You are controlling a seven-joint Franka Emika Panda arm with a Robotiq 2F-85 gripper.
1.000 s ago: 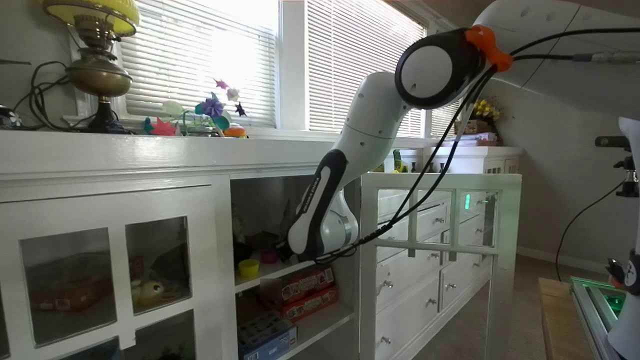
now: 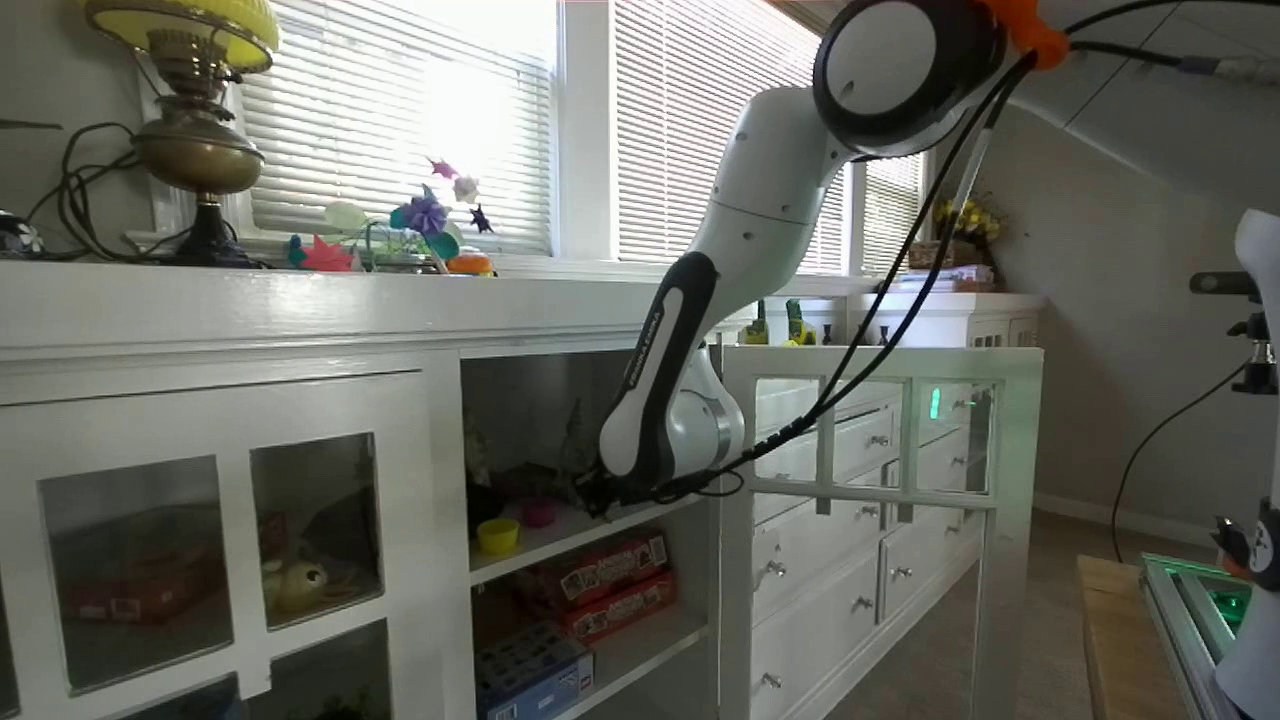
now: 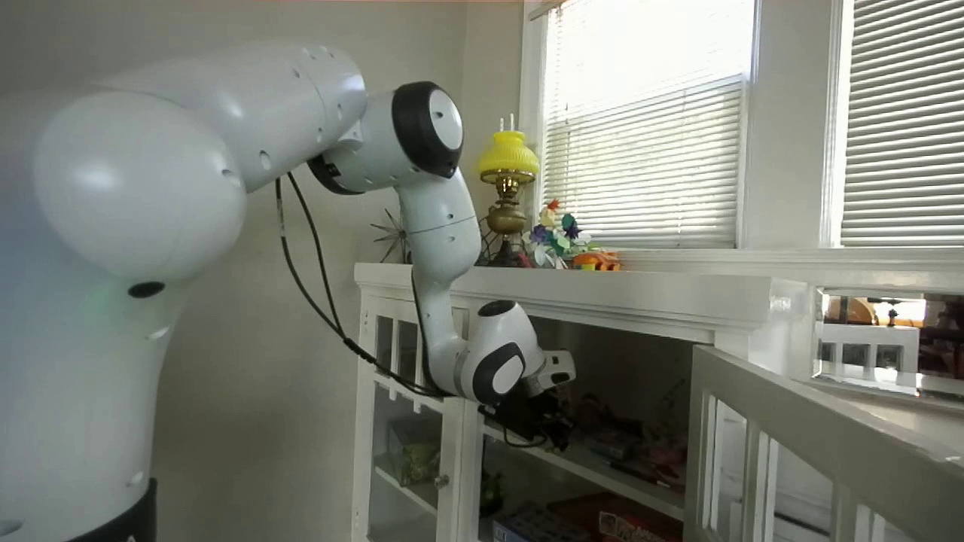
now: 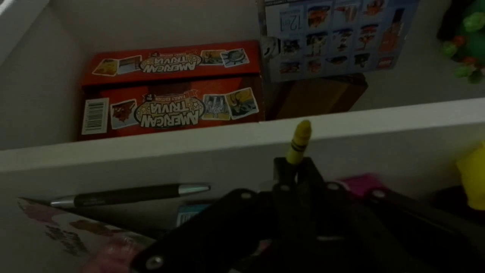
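Note:
A yellow crayon [image 4: 300, 141] with dark bands stands upward in the wrist view, its lower end pinched in my gripper, which is shut on it. The gripper is at the open cabinet's upper shelf [image 4: 218, 141], near its front edge. In exterior view 1 the dark gripper [image 2: 588, 492] sits just inside the opening, right of a yellow cup [image 2: 498, 535] and a pink cup [image 2: 539, 512]. Exterior view 2 shows the gripper [image 3: 562, 432] in shadow over the shelf; the crayon is too small to make out there.
On the upper shelf lie a black pen [image 4: 129, 195] and a patterned card [image 4: 77, 232]. Below are red trivia boxes [image 4: 168, 107] and a blue box [image 4: 336, 41]. The open cabinet door [image 2: 1014, 480] stands to the right. A lamp [image 2: 198, 156] tops the cabinet.
The arm has risen, and its wrist has shifted right and slightly up in exterior view 1. The cups and boxes stand where they were.

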